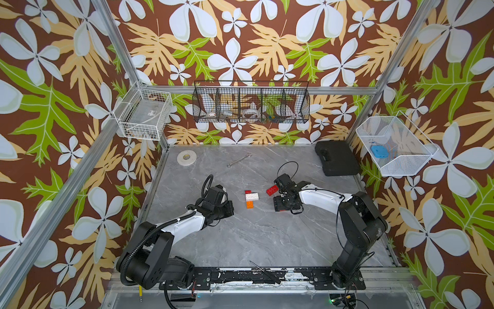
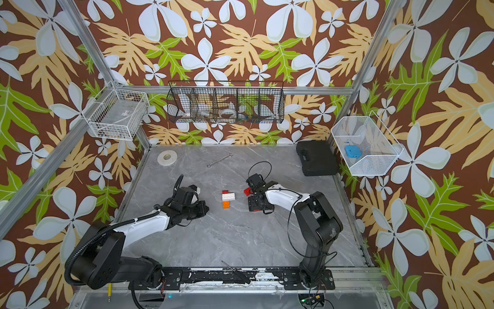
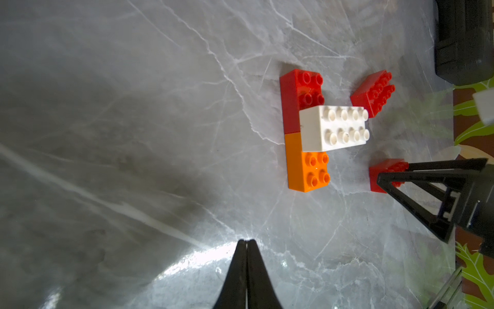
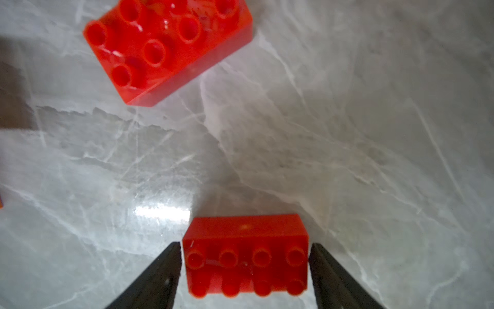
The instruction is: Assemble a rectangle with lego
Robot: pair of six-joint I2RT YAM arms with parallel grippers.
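Note:
In the left wrist view, a red brick (image 3: 293, 105) and an orange brick (image 3: 297, 164) lie end to end in a row. A white brick (image 3: 334, 128) sits across their tops where they meet and sticks out to the right. My right gripper is shut on a red brick (image 4: 247, 229), one finger against each short end, studs towards the camera; how far it is off the table cannot be told. Another loose red brick (image 4: 169, 49) lies just beyond. To the left of the bricks, my left gripper is shut with nothing between its fingertips.
A tape roll (image 1: 186, 157) and a wrench (image 1: 239, 160) lie at the back of the table, with a black case (image 1: 337, 158) at back right. Wire baskets hang along the frame. The table's front middle is clear.

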